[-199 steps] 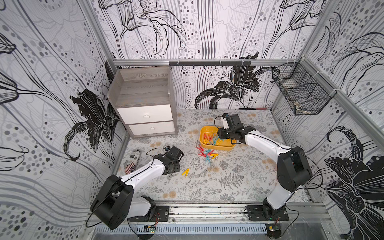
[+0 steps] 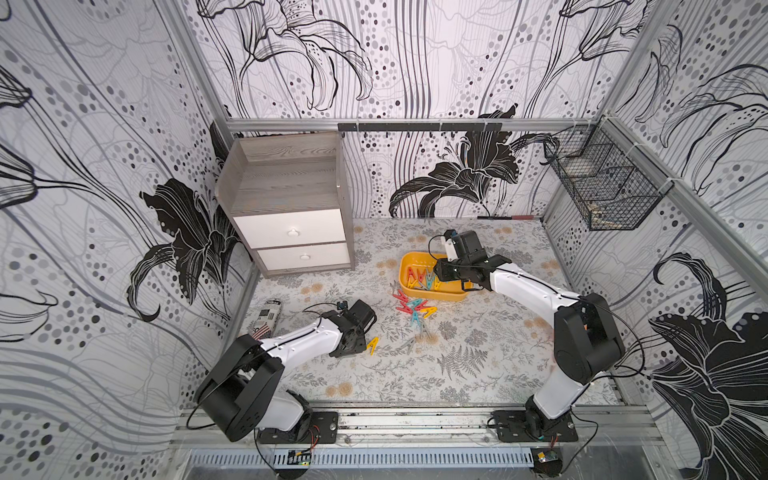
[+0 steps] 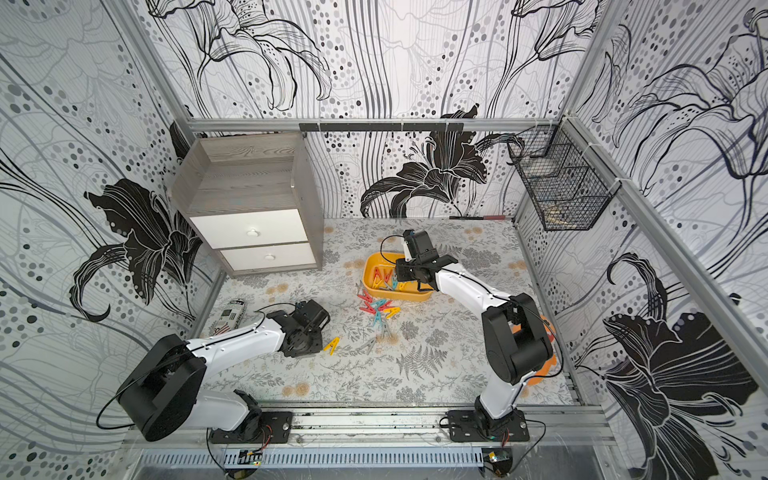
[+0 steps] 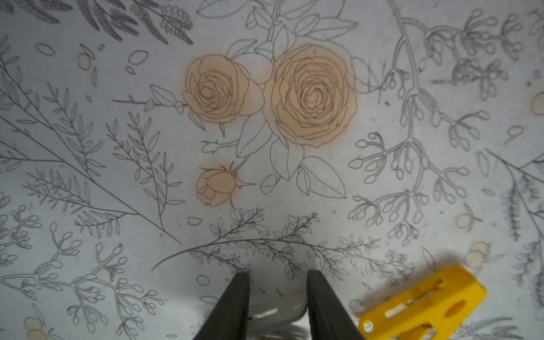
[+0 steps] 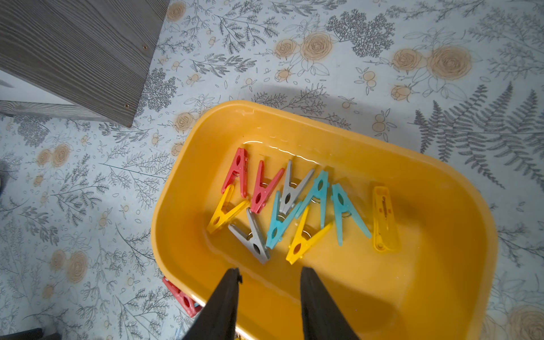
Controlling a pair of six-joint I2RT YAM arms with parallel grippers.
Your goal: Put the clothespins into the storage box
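A yellow storage box (image 5: 362, 283) holds red, grey, teal and yellow clothespins. More clothespins (image 2: 412, 308) lie in a pile just in front of it. My right gripper hangs over the box's near part, open, nothing between its fingers. My left gripper is low over the table, open, around a grey clothespin (image 4: 274, 308) that is partly hidden by its fingers. A lone yellow clothespin (image 4: 425, 300) lies just right of it.
A grey cabinet (image 2: 284, 192) with white drawers stands at the back left. A wire basket (image 2: 608, 184) hangs on the right wall. A packet (image 2: 264, 316) lies at the left edge.
My left gripper has moved a little to the right and down beside the yellow clothespin. The right arm is nearly still over the box.
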